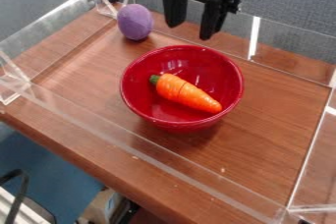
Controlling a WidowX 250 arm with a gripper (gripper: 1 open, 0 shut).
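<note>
An orange toy carrot [188, 93] with a green top lies inside a red bowl [218, 70] in the middle of the wooden table. A purple egg-shaped object [134, 22] rests at the upper left of the table. My black gripper [194, 22] hangs at the top of the view, above and behind the bowl, its two fingers apart with nothing seen between them.
Clear low walls [24, 85] edge the wooden surface [92, 130]. The front and right parts of the table are free. A cable and some objects lie on the floor at the lower left.
</note>
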